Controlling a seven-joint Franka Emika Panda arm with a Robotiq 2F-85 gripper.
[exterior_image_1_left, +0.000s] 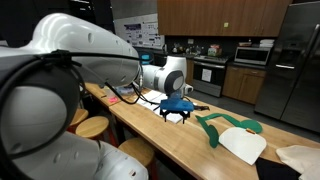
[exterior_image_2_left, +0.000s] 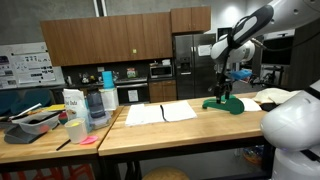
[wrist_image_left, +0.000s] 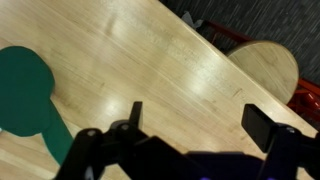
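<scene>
My gripper is open over the bare wooden tabletop (wrist_image_left: 175, 75), its two dark fingers far apart with nothing between them. At the left of the wrist view lies a flat dark green piece (wrist_image_left: 24, 88) with a rounded end and a narrow tail, outside the fingers. In exterior view 1 the gripper hangs above the table, with green pieces (exterior_image_1_left: 210, 130) to its right. A white flat piece (exterior_image_1_left: 243, 144) lies beside them. Exterior view 2 has a green rounded piece (exterior_image_2_left: 228, 103) near the arm at the right.
A black item (exterior_image_1_left: 277, 169) and another pale flat piece (exterior_image_1_left: 300, 157) lie at the table's right end. White sheets (exterior_image_2_left: 162, 111) cover part of the tabletop. A round wooden stool (wrist_image_left: 262, 68) stands beyond the table edge. The table's near middle is clear.
</scene>
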